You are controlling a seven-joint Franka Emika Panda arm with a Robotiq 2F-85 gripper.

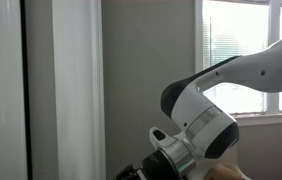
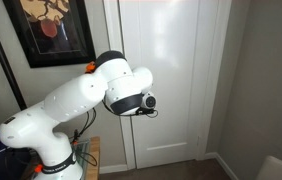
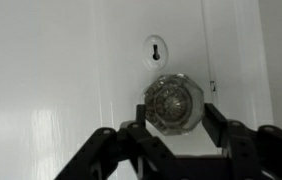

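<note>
A faceted, clear glass-like doorknob [image 3: 174, 103] fills the middle of the wrist view, below an oval keyhole plate [image 3: 155, 51] on a white door [image 3: 71, 60]. My gripper is shut on the knob, one dark finger [image 3: 138, 128] against its left side and the other on its right. In exterior view 2 the hand [image 2: 147, 104] reaches to the panelled white door [image 2: 171, 60], where the arm hides the knob. Only the top of the hand [image 1: 156, 165] shows at the lower edge of exterior view 1.
To the right in exterior view 2 stands a bare grey wall [image 2: 261, 90], with carpet [image 2: 186, 170] below the door. A framed picture [image 2: 51, 28] hangs at upper left. A window [image 1: 236, 50] lies behind the arm in exterior view 1.
</note>
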